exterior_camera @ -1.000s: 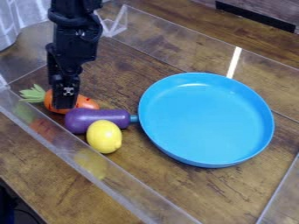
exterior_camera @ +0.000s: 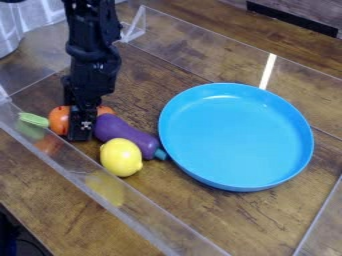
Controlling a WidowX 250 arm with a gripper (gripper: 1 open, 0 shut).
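My black gripper point(exterior_camera: 82, 122) reaches down at the left onto an orange toy carrot point(exterior_camera: 59, 118) with green leaves point(exterior_camera: 34, 127), and is shut on it. The fingers cover part of the carrot. A purple eggplant point(exterior_camera: 123, 135) lies just right of the carrot, angled down toward a yellow lemon point(exterior_camera: 120, 158) below it.
A large blue plate point(exterior_camera: 235, 135) fills the right middle of the wooden table point(exterior_camera: 227, 45). A clear plastic wall point(exterior_camera: 80, 190) runs diagonally along the left and front. The table behind the plate is clear.
The gripper has come lower onto the carrot. The carrot's leaves have swung down and toward the front, and the eggplant now lies at a steeper angle.
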